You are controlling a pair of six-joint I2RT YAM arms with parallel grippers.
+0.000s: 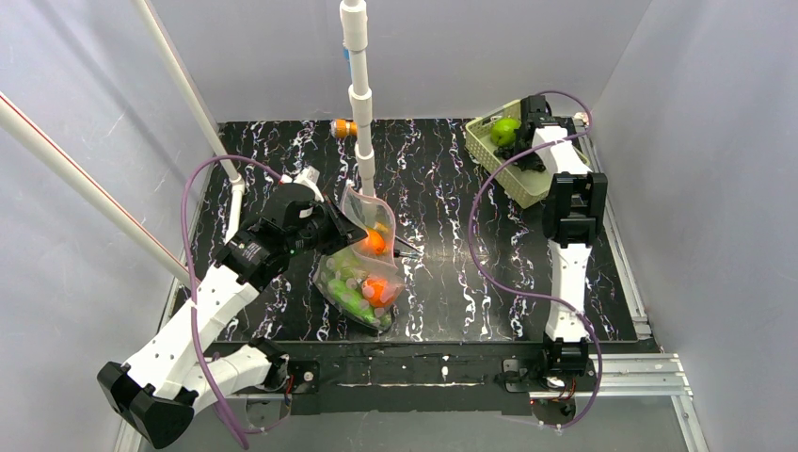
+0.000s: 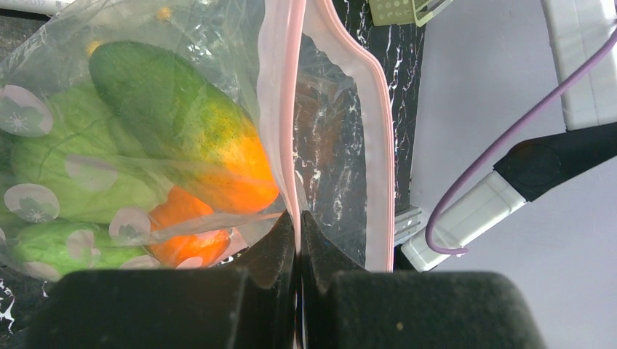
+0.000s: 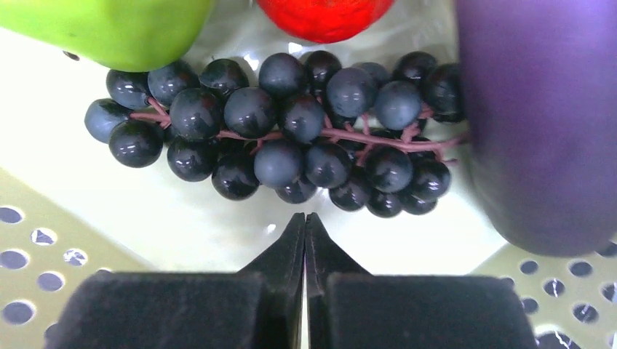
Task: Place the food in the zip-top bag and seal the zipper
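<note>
A clear zip top bag (image 1: 359,285), its pink-edged mouth (image 2: 285,109) parted, holds a green-and-orange mango (image 2: 185,120), an orange fruit (image 2: 190,236) and green produce (image 2: 81,156). My left gripper is shut on one edge of the bag. At the back right, my right gripper is over the basket (image 1: 518,188), its fingertips pressed together with nothing between them. A bunch of black grapes (image 3: 280,116) lies just beyond those tips, outside the fingers. Around the grapes are a green fruit (image 3: 124,29), a red one (image 3: 327,14) and a purple one (image 3: 546,123).
The basket's perforated wall (image 3: 51,262) runs close beside my right fingers. A white pole (image 1: 363,122) rises behind the bag, and an orange-and-white object (image 1: 341,128) sits left of it. Black marbled tabletop (image 1: 440,245) is clear between bag and basket.
</note>
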